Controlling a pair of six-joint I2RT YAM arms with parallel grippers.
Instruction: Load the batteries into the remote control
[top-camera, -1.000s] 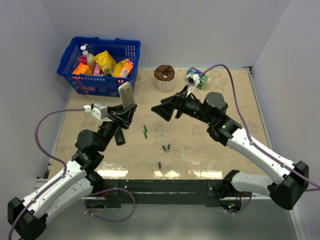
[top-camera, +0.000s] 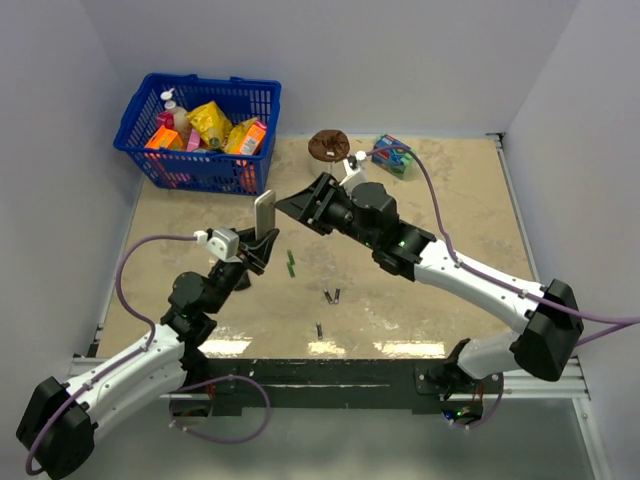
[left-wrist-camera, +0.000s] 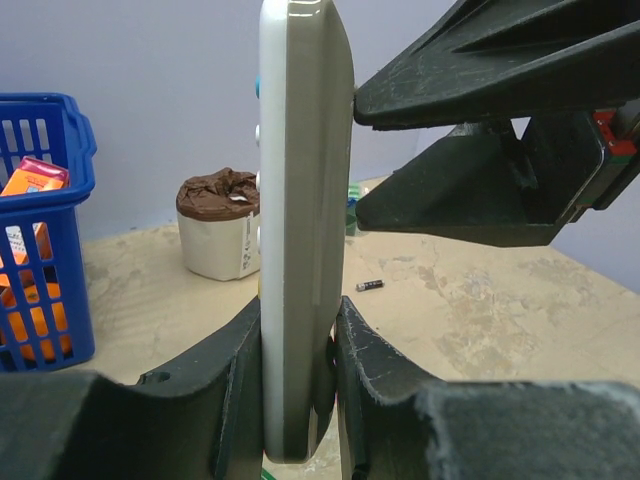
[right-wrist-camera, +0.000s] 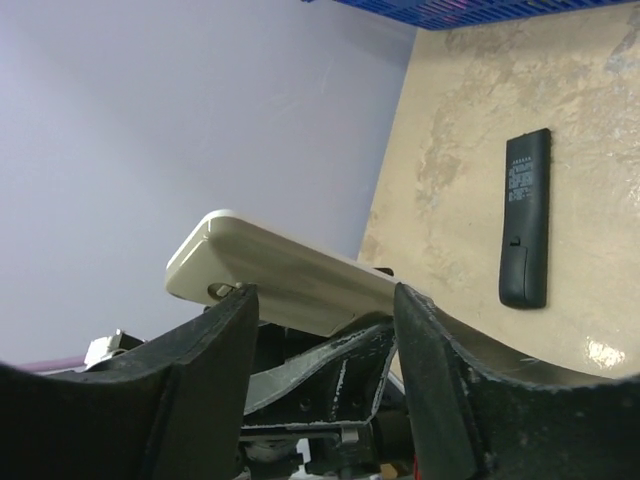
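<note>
The white remote control (left-wrist-camera: 303, 230) stands upright, its lower part gripped in my left gripper (top-camera: 262, 243). Its keys stick out on the left side in the left wrist view. Close to the remote's upper part, my right gripper has its fingers spread apart. In the left wrist view one black fingertip (left-wrist-camera: 385, 100) meets the remote's back edge or nearly so; I cannot tell whether it touches. Two dark batteries (top-camera: 332, 296) lie mid-table, another dark battery (top-camera: 319, 330) nearer the front, and green batteries (top-camera: 291, 264) behind them.
A black remote (right-wrist-camera: 525, 220) lies flat on the table, mostly hidden by the left arm from above. The blue basket (top-camera: 200, 175) fills the back left. A white bin with brown liner (left-wrist-camera: 215, 225) and a colourful pack (top-camera: 393, 157) stand behind. The table's right side is clear.
My right gripper has moved left up to the white remote. The left gripper has turned the remote more upright and shifted it right and slightly toward the front.
</note>
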